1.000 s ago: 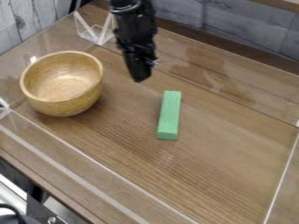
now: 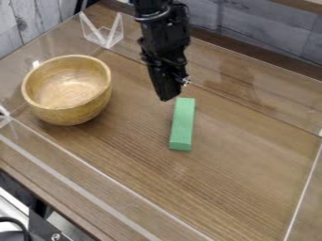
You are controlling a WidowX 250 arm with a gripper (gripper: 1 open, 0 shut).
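Note:
My gripper (image 2: 168,92) hangs from the black arm over the middle of the table, shut, with nothing seen between its fingers. Just right of and below it, a green rectangular block (image 2: 183,123) lies lengthwise on the wooden table (image 2: 239,179). To the left sits a large tan bowl (image 2: 68,90), empty.
A small white wire-like object (image 2: 104,28) stands at the back left, and another clear white piece lies at the left edge beside the bowl. The right half and front of the table are otherwise clear.
My gripper has moved right and toward the front, from above the back left-middle to just behind the green block. The block and bowl have not moved.

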